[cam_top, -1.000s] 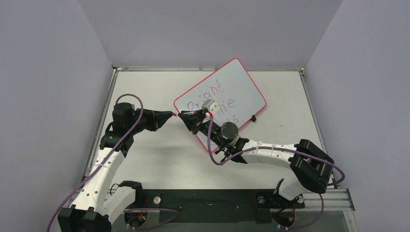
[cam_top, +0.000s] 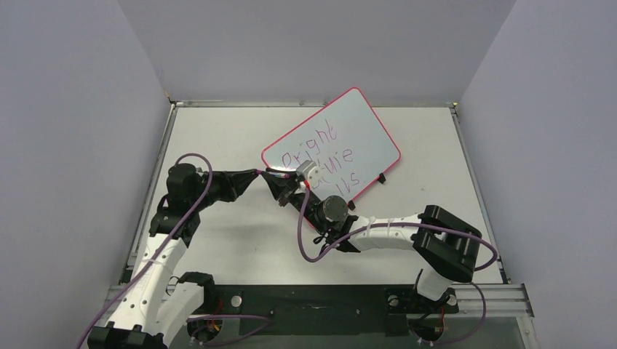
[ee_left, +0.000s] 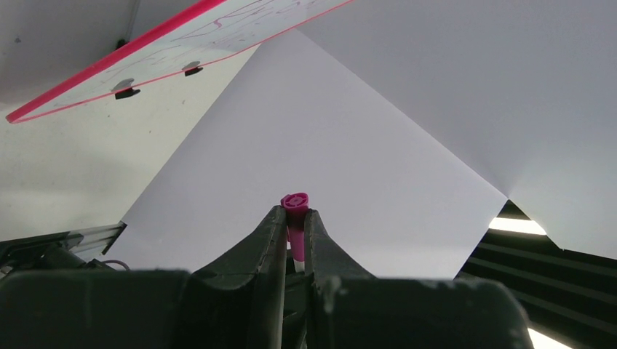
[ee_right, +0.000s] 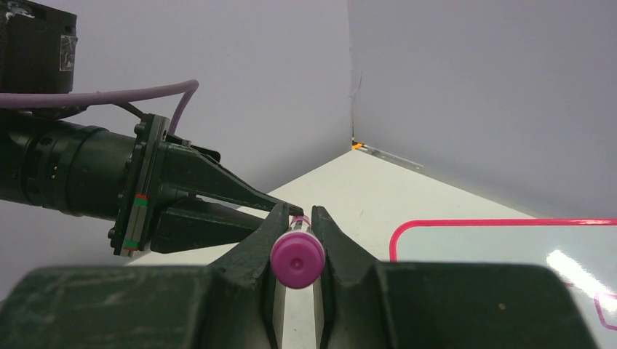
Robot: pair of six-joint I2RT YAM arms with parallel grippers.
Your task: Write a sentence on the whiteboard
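Observation:
The red-edged whiteboard (cam_top: 364, 131) lies tilted on the white surface, with pink handwriting, partly hidden by my right arm. Left of it, my grippers meet tip to tip. My left gripper is shut on a pink marker piece (cam_top: 258, 172). My right gripper is shut on the pink-and-white marker (ee_right: 297, 258), its round pink end facing the right wrist camera. The two held parts are in line; whether they join as one marker cannot be told.
Grey walls (cam_top: 502, 160) enclose the white work surface (cam_top: 218, 131) at the back and sides. Bare surface lies left, right and in front of the board. Black clips (cam_top: 381, 178) sit on the board's lower edge.
My right arm and gripper have moved a little left and down in the top view, closer to my left gripper's tip. My left arm has shifted slightly downward.

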